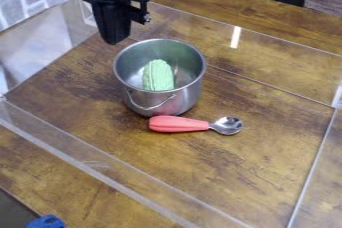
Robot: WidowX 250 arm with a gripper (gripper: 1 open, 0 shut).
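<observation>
My dark gripper [112,32] hangs at the top left of the view, above and left of a steel pot [185,72]; it appears shut, with nothing visible between its fingers. Inside the pot lies a green ridged object [158,82], like a corn cob. A spoon [181,123] with a pink handle and metal bowl lies on the wooden table just in front of the pot.
The wooden table [254,182] is otherwise clear at right and in front. A clear plastic barrier runs along the left side. A blue object [44,221] sits at the bottom left edge.
</observation>
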